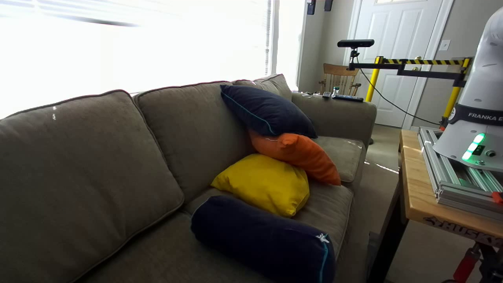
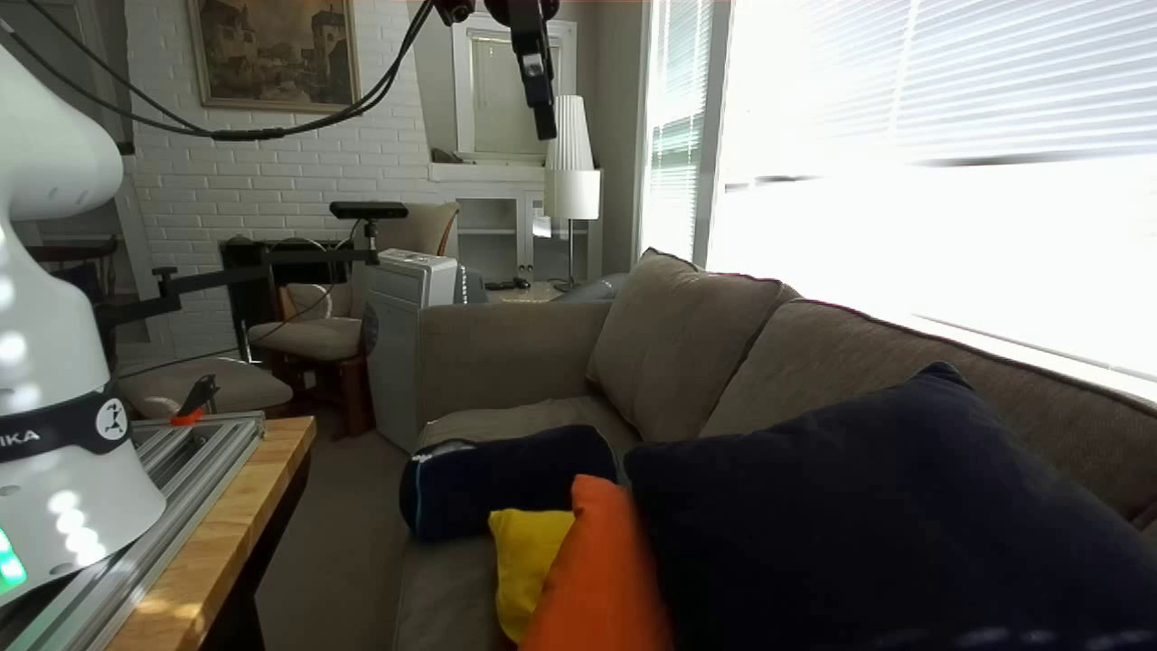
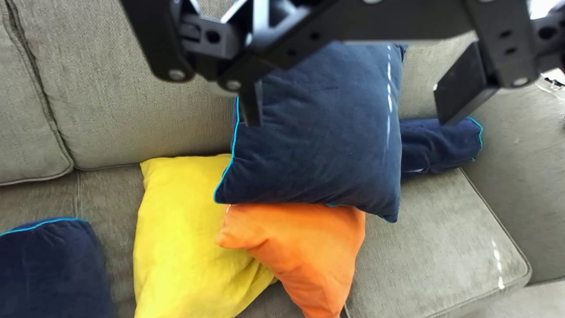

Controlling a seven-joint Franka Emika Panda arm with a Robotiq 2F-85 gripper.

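My gripper is open, its two fingers wide apart in the wrist view with nothing held between them. Beyond the gap lies a square navy pillow (image 3: pixel 323 143) with turquoise piping, leaning on the couch back. An orange pillow (image 3: pixel 307 244) sticks out from under it and overlaps a yellow pillow (image 3: pixel 180 228). One navy bolster (image 1: pixel 264 238) rests nearest the camera in exterior view 1. Another small navy bolster (image 3: pixel 439 143) sits by the armrest, partly behind the square pillow. In exterior view 2 part of the gripper (image 2: pixel 534 76) shows high above the couch.
A grey-brown couch (image 1: pixel 85 174) stands under the bright window. The arm's base is on a wooden workbench (image 1: pixel 415 184), with floor between bench and couch. Remotes (image 1: pixel 347 98) and a small bottle (image 1: pixel 335 91) sit on the armrest. Bare seat (image 3: pixel 434 228) shows right of the orange pillow.
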